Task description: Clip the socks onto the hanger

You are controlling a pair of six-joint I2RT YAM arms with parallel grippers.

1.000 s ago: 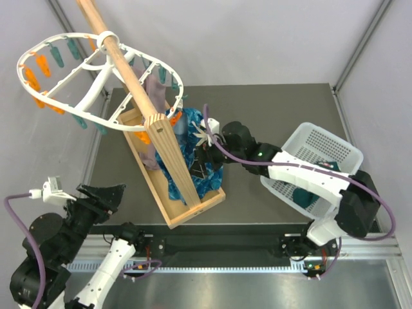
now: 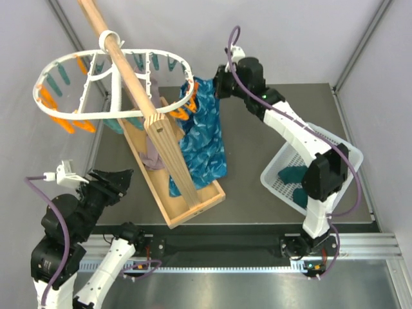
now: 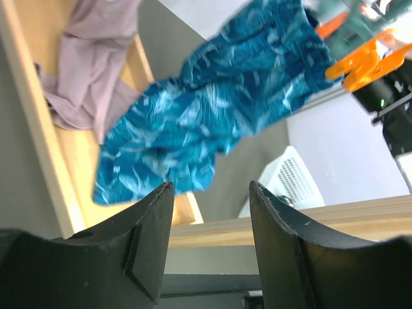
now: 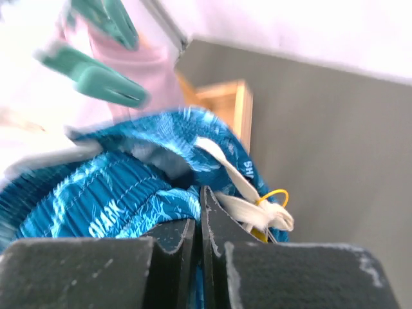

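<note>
My right gripper [image 2: 221, 85] is shut on the blue patterned cloth [image 2: 205, 135], pinching its upper edge to the right of the hanger. White drawstrings [image 4: 241, 206] show beside the pinch in the right wrist view. The cloth hangs down over the wooden base, near the orange clips [image 2: 187, 103] at the white oval hanger's [image 2: 145, 114] right end. A mauve cloth [image 2: 152, 158] hangs behind the post. At the lower left, my left gripper [image 2: 127, 183] stands open with nothing between its fingers, well apart from the hanger.
A wooden post [image 2: 170, 151] rises from the tray-like base [image 2: 145, 174] and carries the hanger. A white basket [image 2: 347, 151] on the right holds dark teal cloth [image 2: 293, 175]. Grey table [image 2: 257, 141] lies clear between base and basket.
My right gripper has moved up and back with the blue cloth, which now hangs longer. The hanger has turned and shifted right. The left arm moved slightly right early on.
</note>
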